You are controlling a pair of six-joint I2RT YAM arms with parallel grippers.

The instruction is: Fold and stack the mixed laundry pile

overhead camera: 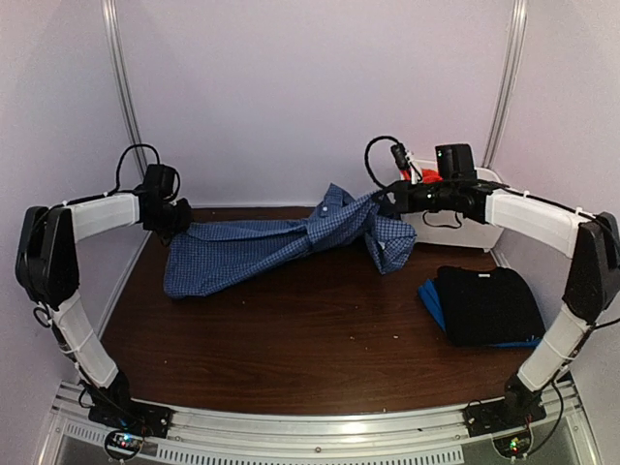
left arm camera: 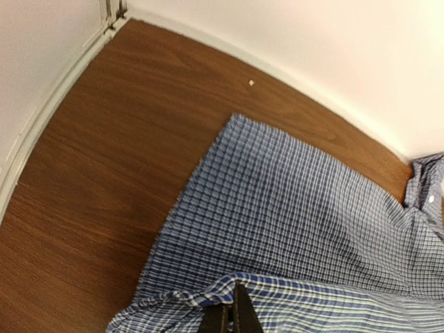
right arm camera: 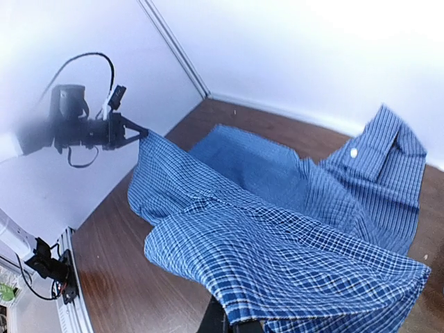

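Note:
A blue checked shirt stretches between my two grippers, its right part raised off the table and part still lying at the back. My left gripper is shut on the shirt's left end; in the left wrist view a fold of cloth lies over its fingertips. My right gripper is shut on the shirt's right end, held high, with cloth draped over the fingers in the right wrist view. The collar end rests toward the back.
A folded black garment lies on a blue one at the right. Behind it is a white basket holding red clothing, partly hidden by my right arm. The front middle of the table is clear.

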